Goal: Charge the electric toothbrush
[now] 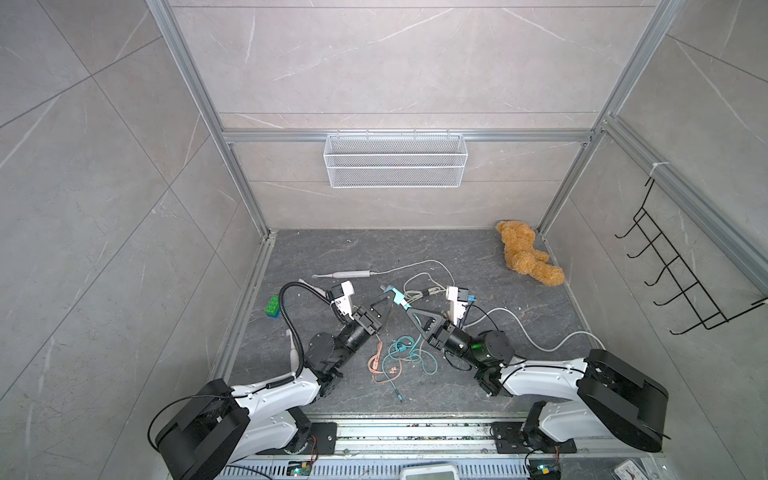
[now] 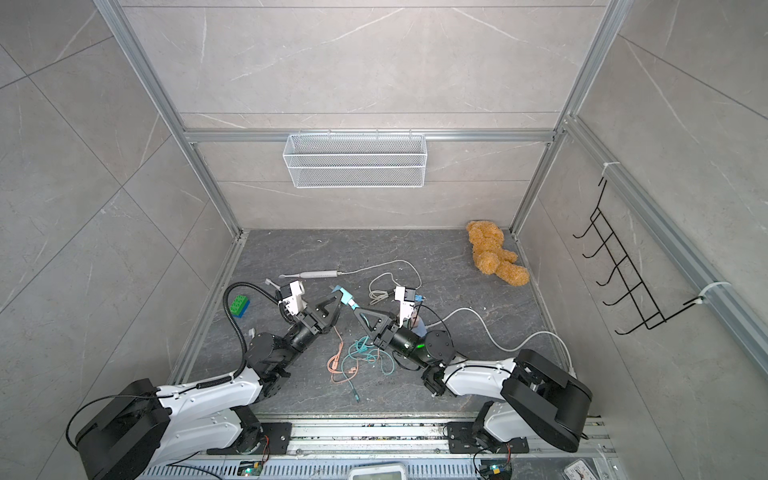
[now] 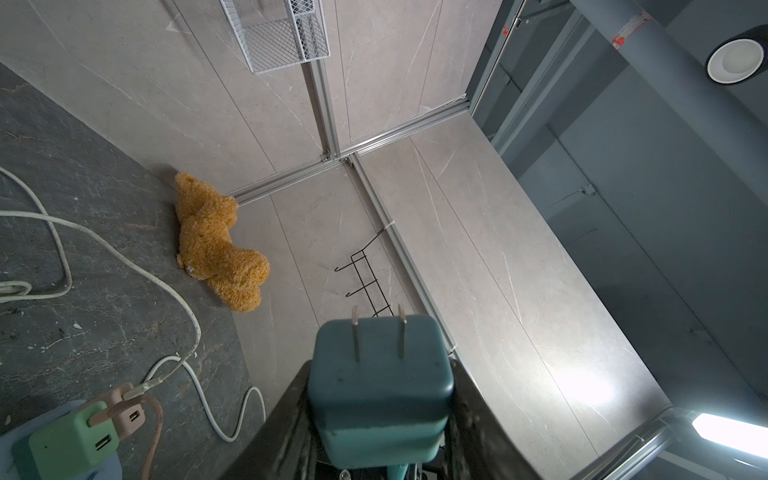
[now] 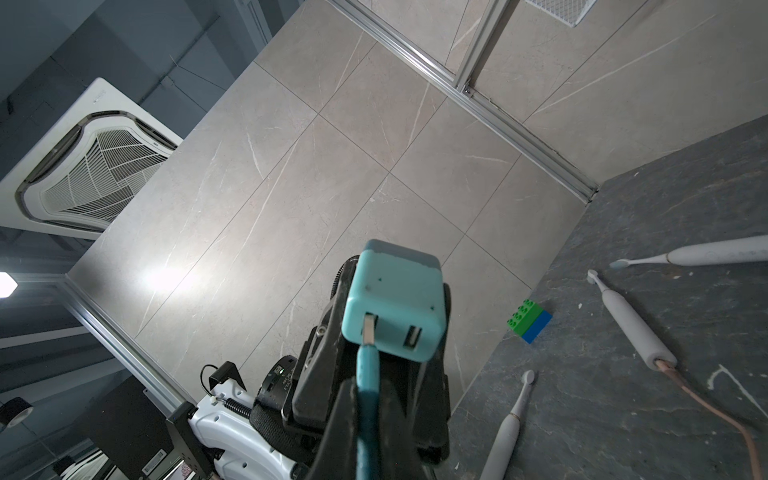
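A teal charger block [image 3: 380, 392] with two metal prongs sits between the fingers of my left gripper, which is shut on it. In the right wrist view the block's USB side [image 4: 396, 300] faces my right gripper. That gripper is shut on a teal cable plug [image 4: 367, 376]. The plug's metal tip is at the left USB port, with some metal still showing; how deep it sits I cannot tell. Three toothbrushes lie on the table: a white one [image 4: 716, 252], one with an orange cable [image 4: 636, 324] and one nearer the front [image 4: 505, 440].
A power strip [image 3: 56, 416] carries a green adapter [image 3: 72, 444] and a pink adapter [image 3: 124, 408] with cables. Tangled teal and orange cables [image 1: 408, 349] lie below the grippers. A teddy bear [image 1: 528, 254] is back right, a green-blue brick [image 1: 273, 305] at left.
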